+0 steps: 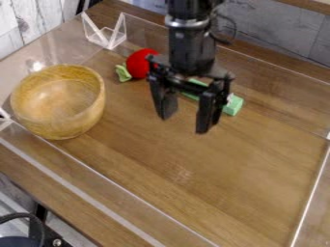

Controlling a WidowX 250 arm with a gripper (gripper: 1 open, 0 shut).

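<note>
My gripper [183, 113] hangs in the upper middle, its two dark fingers spread wide and standing open, with nothing visible held between them. Behind it, partly covered by it, lies a light green block [225, 100]. A red round object [141, 61] sits behind the gripper to the left, partly hidden by it, with a small green piece [123, 72] beside it. A yellow bowl [58, 116] stands at the left.
A clear plastic stand [106, 32] is at the back left. The wooden surface [194, 188] is clear in front and to the right. A wall runs along the back right.
</note>
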